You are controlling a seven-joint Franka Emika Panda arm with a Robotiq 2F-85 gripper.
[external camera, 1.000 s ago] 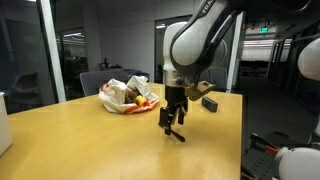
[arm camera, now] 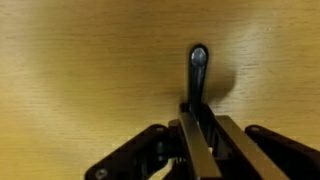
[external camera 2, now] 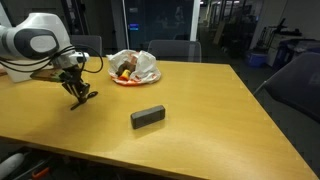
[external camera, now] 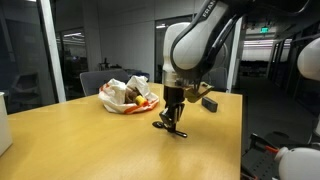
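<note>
A dark, slender utensil, like a small spoon [arm camera: 198, 62], has its rounded, shiny end pointing away from my gripper in the wrist view. The fingers are shut on its narrow part. In exterior view 1 the gripper [external camera: 172, 121] points down low over the wooden table, and the dark spoon [external camera: 178, 133] extends to both sides of the fingertips. Exterior view 2 shows the gripper [external camera 2: 78, 93] at the left side, with the spoon [external camera 2: 90, 95] at its tips. Whether the spoon touches the table cannot be told.
Behind the gripper, a white bag with red-orange trim [external camera: 116, 97] holds yellow and red items. A dark grey box [external camera 2: 148, 117] lies on the table [external camera 2: 210, 120], well away from the arm. Much of the tabletop is bare.
The spoon now shows farther out to the left of the fingertips in exterior view 1, and looks turned. My gripper has shifted only slightly.
</note>
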